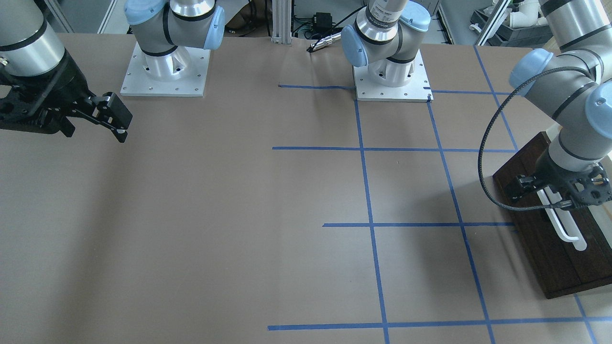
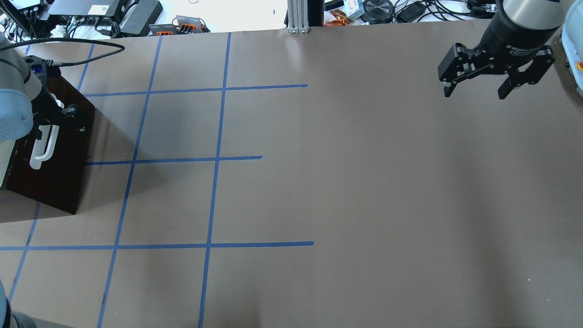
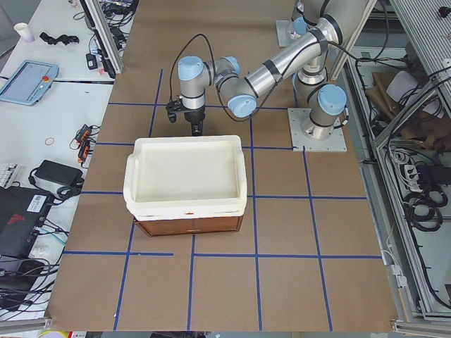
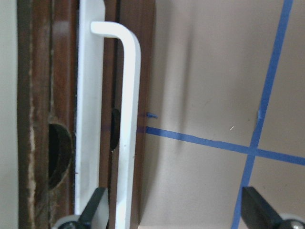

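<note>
A dark wooden box [image 1: 551, 258] with a white handle [image 1: 565, 226] stands at the right in the front view; in the left view a white tray [image 3: 184, 172] tops it. My gripper is low at the box's handle side. In the wrist view its two dark fingertips stand wide apart at the bottom, open, with the white handle [image 4: 128, 119] running up between them, near the left one. Whether it touches the handle I cannot tell.
Another arm's gripper [image 1: 97, 114] hangs at the front view's left. The two arms' bases stand at the back. The taped table [image 2: 355, 180] is otherwise clear.
</note>
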